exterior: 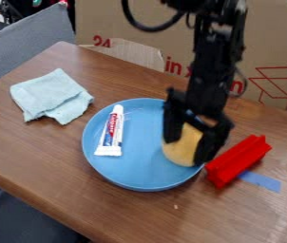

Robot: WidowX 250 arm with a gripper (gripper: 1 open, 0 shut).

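Observation:
The black gripper (195, 116) is lowered over the blue plate (133, 169), blurred and open, around and partly in front of a round yellow object (177, 150). A white toothpaste tube (110, 131) lies on the plate's left side. Just right of the plate lies a red block-like object (240, 159).
A folded pale blue cloth (49, 97) lies at the left of the wooden table (70, 190). A blue strip (260, 180) is beside the red object. A cardboard box (139, 49) stands behind. The front of the table is clear.

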